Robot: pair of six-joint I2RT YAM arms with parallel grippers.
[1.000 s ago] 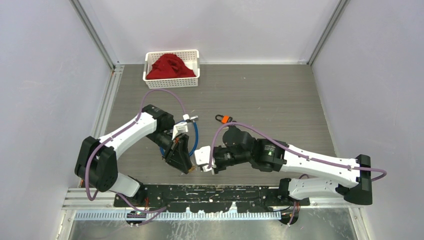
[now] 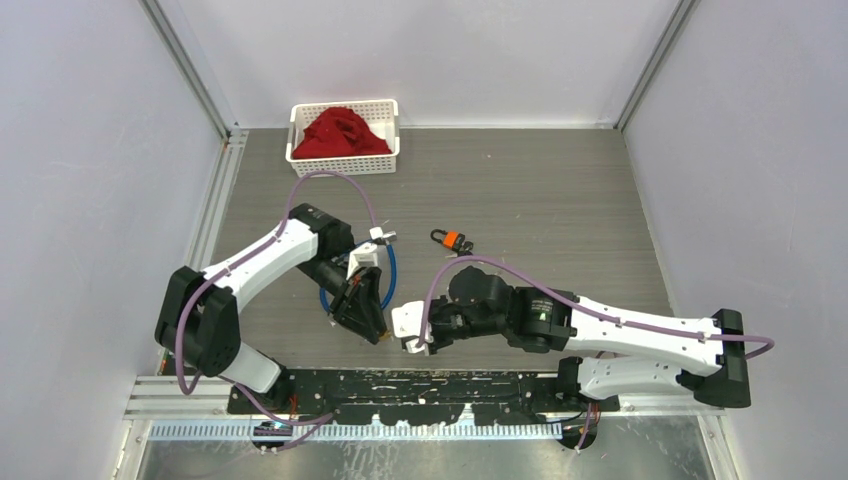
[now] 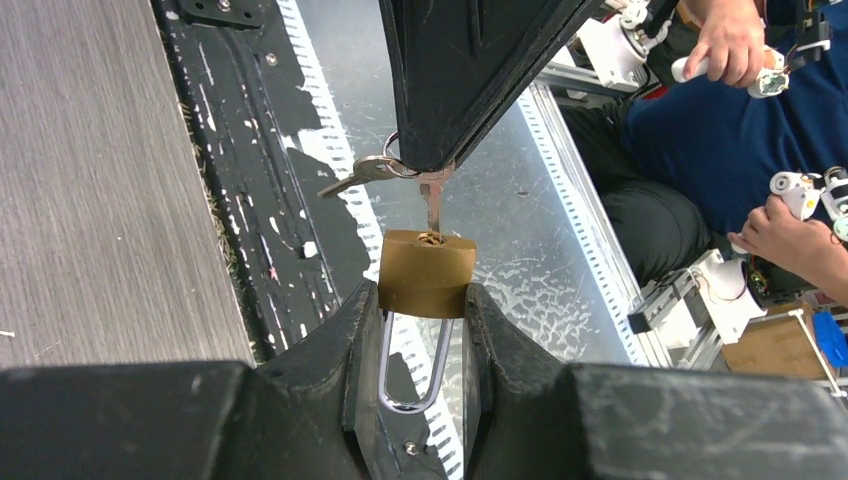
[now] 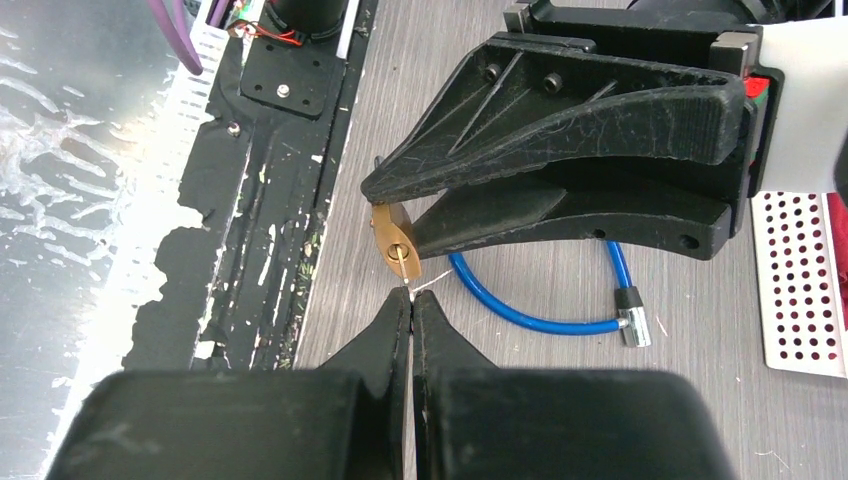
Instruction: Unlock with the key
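Note:
In the left wrist view my left gripper has its fingertips either side of a brass padlock [image 3: 426, 262], shackle downward, keyhole up. A key [image 3: 433, 200] held in my right gripper stands at the keyhole, its blade apparently partly inside; a second key [image 3: 350, 180] hangs on the ring beside it. In the right wrist view the padlock faces me with the keyhole toward the shut right fingers. In the top view both grippers meet low in the middle, near the front edge, largely hiding the lock.
An orange padlock [image 2: 451, 239] lies on the table [image 2: 520, 190], with a blue cable lock [image 2: 391, 270] by the left arm. A white basket [image 2: 306, 165] with red cloth stands at the back. The back right of the table is clear.
Both arms have shifted slightly over the last second, the right wrist moving a little toward the front and the left back right; the grippers still meet at the same place.

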